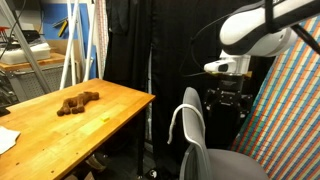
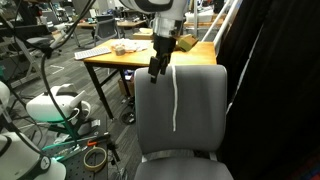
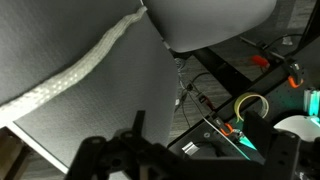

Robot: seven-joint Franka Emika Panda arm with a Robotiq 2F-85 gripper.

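A grey chair (image 2: 150, 105) has a pale strap (image 2: 175, 98) hanging down its backrest. In exterior view 1 the strap (image 1: 174, 122) curves over the top of the backrest. My gripper (image 2: 158, 68) overlaps the backrest's upper part in exterior view 2; in exterior view 1 it hangs to the right of the backrest and above the seat. The wrist view shows my gripper with its dark fingers wide apart and nothing between them. There, the strap (image 3: 78, 68) runs diagonally at upper left, away from both fingers.
A wooden table (image 1: 110, 105) bears a brown plush toy (image 1: 78, 102) and a white paper (image 1: 7, 138). Cables and a yellow tape ring (image 2: 95, 158) lie near the robot's base. A black curtain (image 1: 175, 60) hangs behind the chair.
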